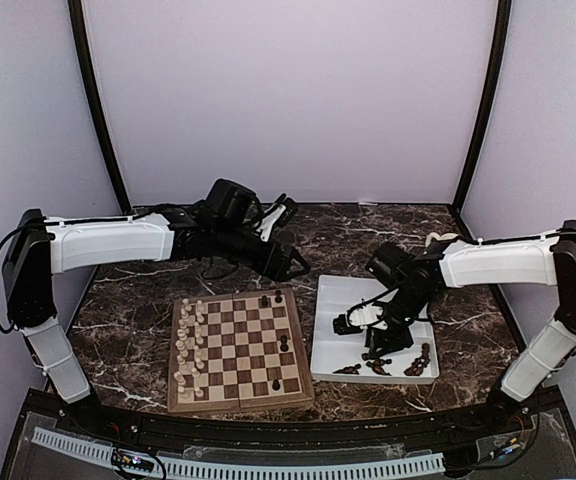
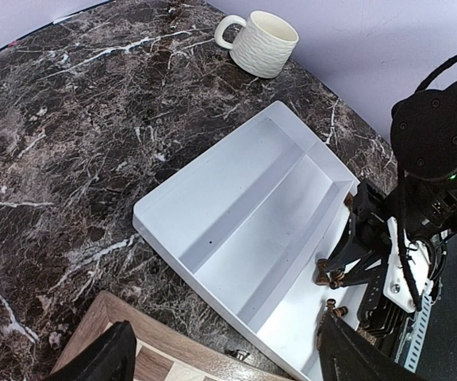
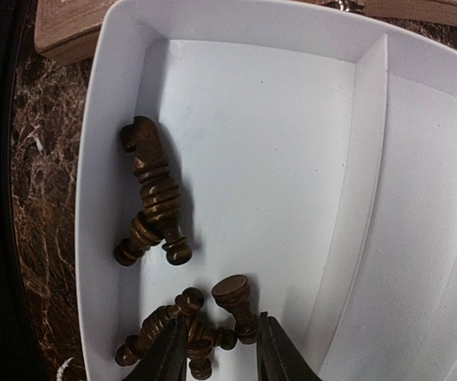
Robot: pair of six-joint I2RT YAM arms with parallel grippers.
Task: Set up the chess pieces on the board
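Note:
The wooden chessboard (image 1: 233, 345) carries light pieces (image 1: 186, 340) in rows along its left side. A few dark pieces (image 1: 284, 343) stand toward its right side. More dark pieces (image 3: 157, 186) lie in the white tray (image 3: 252, 119). My right gripper is partly open over the tray's near compartment. Between its fingertips, in the right wrist view, appear a tilted dark piece (image 3: 235, 295) and part of a jumbled heap of dark pieces (image 3: 155, 325); no grip shows. My left gripper hangs open and empty beyond the board's far right corner.
A white mug (image 2: 264, 44) stands behind the tray. Divider walls (image 3: 363, 182) split the tray into compartments, and the far ones look empty. Bare marble table (image 2: 62, 159) lies behind the board.

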